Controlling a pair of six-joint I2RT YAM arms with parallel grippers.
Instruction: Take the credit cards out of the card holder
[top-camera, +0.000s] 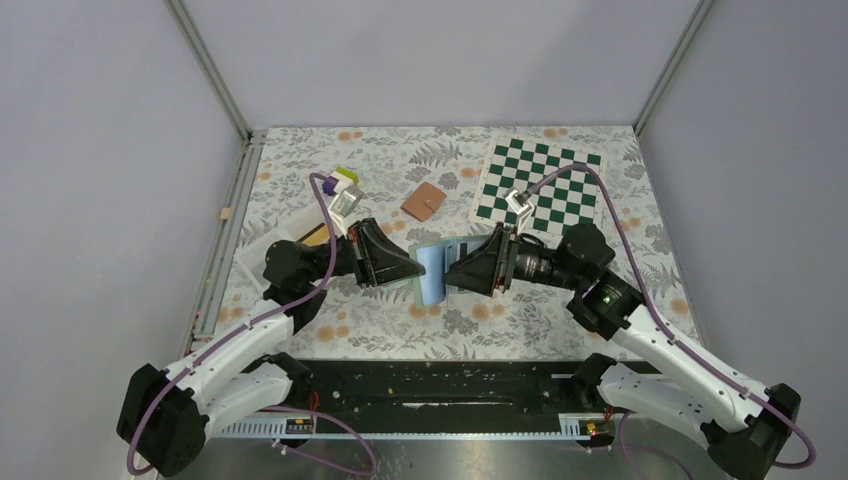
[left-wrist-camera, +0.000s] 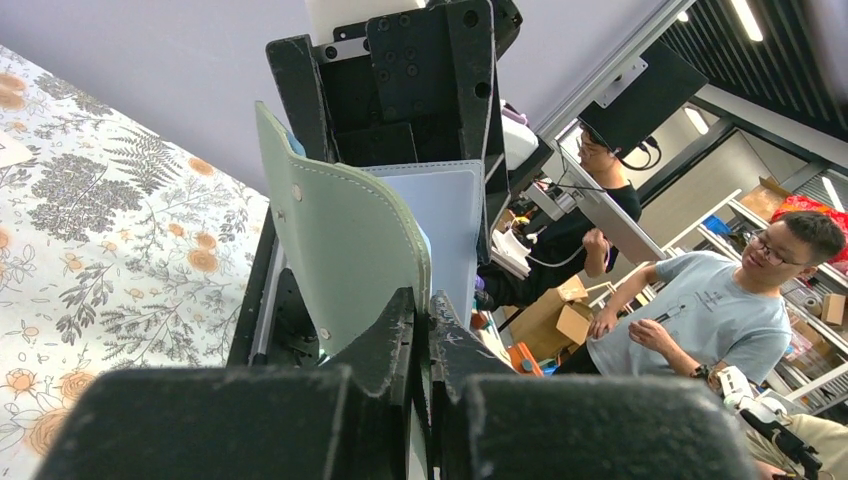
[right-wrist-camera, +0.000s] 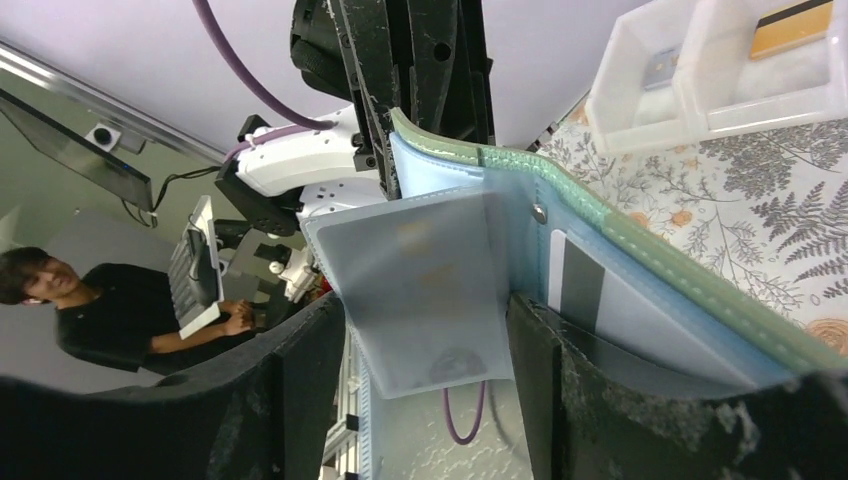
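Note:
My left gripper is shut on the edge of the pale green card holder (left-wrist-camera: 345, 230), which hangs opened out above the table. From the right, my right gripper (top-camera: 450, 278) reaches over the holder's pale blue inside (top-camera: 432, 272). In the right wrist view its fingers (right-wrist-camera: 308, 370) stand part open, one on each side of a clear sleeve page (right-wrist-camera: 412, 290); I cannot tell whether they touch it. A white card with a dark stripe (right-wrist-camera: 580, 285) shows in the holder's other side, partly behind a finger.
At the left stands a white divided tray (right-wrist-camera: 705, 110) with a gold card (right-wrist-camera: 790, 28) and a grey card (right-wrist-camera: 660, 68) in it. A brown wallet (top-camera: 423, 201) and a green-and-white checkerboard (top-camera: 540, 180) lie farther back. The table's front middle is clear.

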